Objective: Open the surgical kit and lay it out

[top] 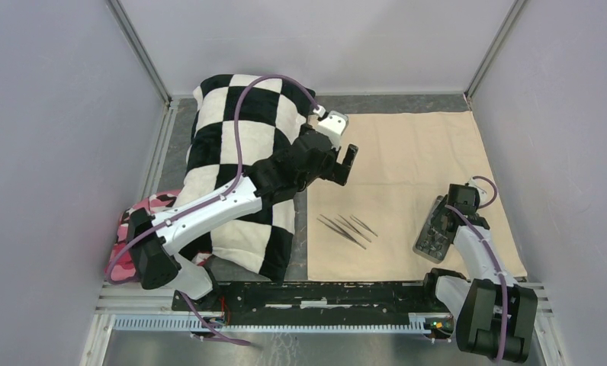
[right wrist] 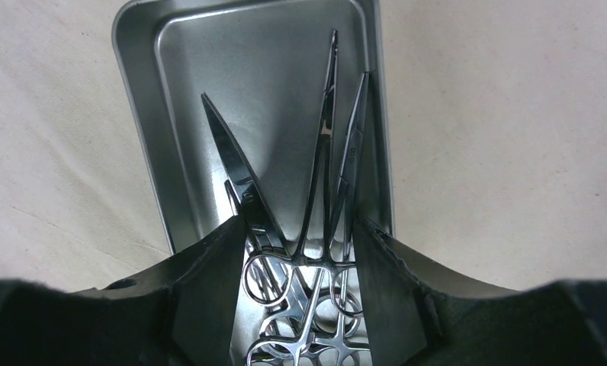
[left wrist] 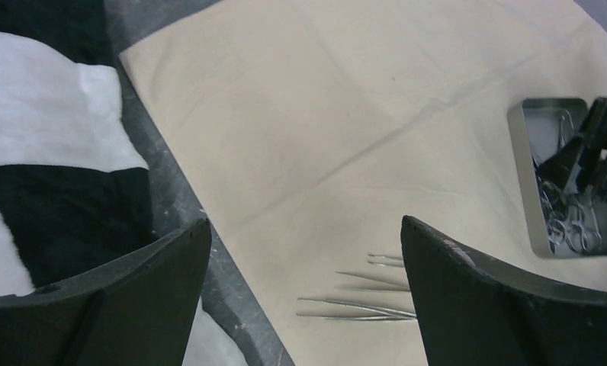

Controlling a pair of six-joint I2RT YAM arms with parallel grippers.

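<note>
The steel tray [top: 427, 245] of scissors and clamps lies on the beige cloth [top: 384, 160] at the right. My right gripper is over it, part open, its fingers low around the handle rings of a clamp [right wrist: 316, 168]; whether they touch it I cannot tell. A scissor [right wrist: 236, 160] lies left of that clamp. Several slim tweezers-like tools [top: 348, 229] lie side by side on the cloth, left of the tray. My left gripper hangs open above the cloth's left part, nothing between its fingers.
A black-and-white checkered cloth [top: 243, 137] covers the left side, with a pink patterned cloth [top: 152, 204] beside it. The back and middle of the beige cloth are clear. Walls bound the workspace.
</note>
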